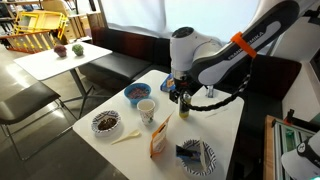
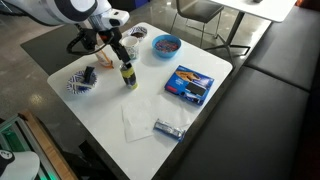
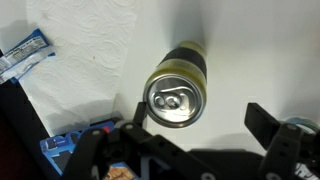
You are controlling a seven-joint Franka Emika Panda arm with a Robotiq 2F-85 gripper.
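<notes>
A yellow and dark can (image 3: 177, 92) stands upright on the white table, its silver top with the pull tab facing the camera in the wrist view. My gripper is open above it, fingers wide apart with nothing held, and the can shows just past the gap between them. From the far side, the can (image 2: 129, 76) appears right beneath the gripper (image 2: 122, 56). In the first exterior view the gripper (image 1: 178, 96) overlaps the can (image 1: 184, 106), so whether they touch cannot be judged.
Around the can stand a white cup (image 1: 146, 110), a blue bowl (image 1: 137, 93), an upright orange-white packet (image 1: 159, 138) and patterned plates (image 1: 106, 124). A blue box (image 2: 187, 85), paper towel (image 2: 150, 118) and silver-blue cylinder (image 2: 170, 130) lie on the other side.
</notes>
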